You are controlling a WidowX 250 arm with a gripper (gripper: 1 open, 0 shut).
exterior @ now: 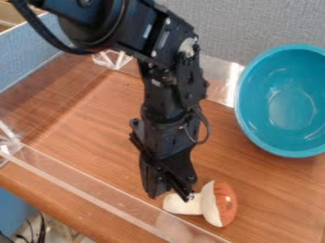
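My black gripper [170, 180] points down at the front middle of the wooden table, its fingertips just above and left of a toy mushroom [216, 203] with a red-brown cap and a cream stem lying on its side. The gripper looks shut, and the mushroom lies outside its fingers.
A turquoise bowl [278, 100] sits at the back right. The wooden table [83, 114] is clear on the left. A clear strip runs along the front edge, and cables hang beyond it at bottom left. A grey wall stands behind.
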